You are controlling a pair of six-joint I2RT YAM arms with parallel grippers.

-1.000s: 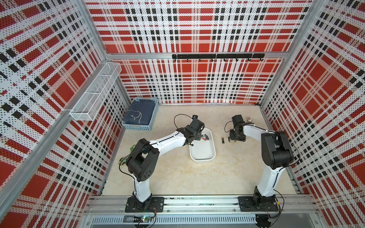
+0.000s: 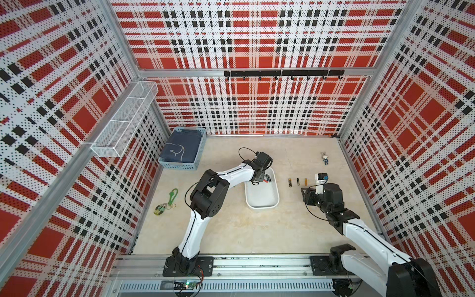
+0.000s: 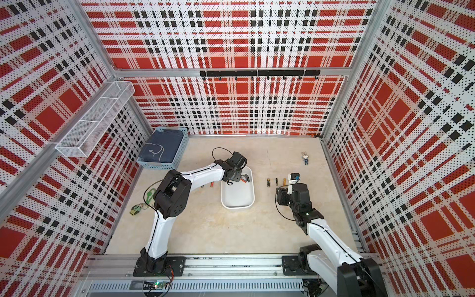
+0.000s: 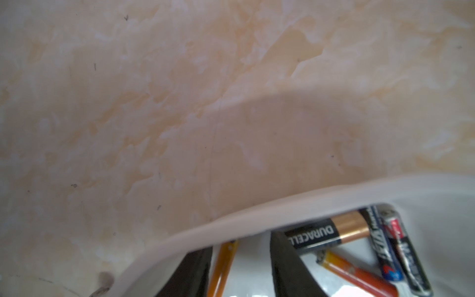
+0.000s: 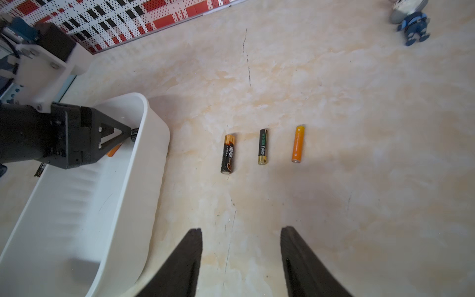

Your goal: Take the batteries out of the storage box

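Note:
A white storage box (image 2: pixel 262 198) holds batteries at its back end: a Duracell cell (image 4: pixel 321 232), a blue-tipped cell (image 4: pixel 383 247), a silver one (image 4: pixel 405 250) and orange ones (image 4: pixel 353 274). My left gripper is over that end, fingers apart, an orange battery (image 4: pixel 222 269) between or just beyond them. Three batteries lie right of the box: black-gold (image 5: pixel 227 153), dark green (image 5: pixel 262 146) and orange (image 5: pixel 296 143). My right gripper hovers front-right of these, open and empty.
A blue basket with dark cloth (image 2: pixel 180 147) stands back left, keys on a green strap (image 2: pixel 172 197) lie left, and a small figurine (image 2: pixel 325 158) stands back right. The front middle of the table is clear.
My right arm has pulled back toward the front right, leaving the orange battery on the table. My left gripper has shifted slightly at the box's back end.

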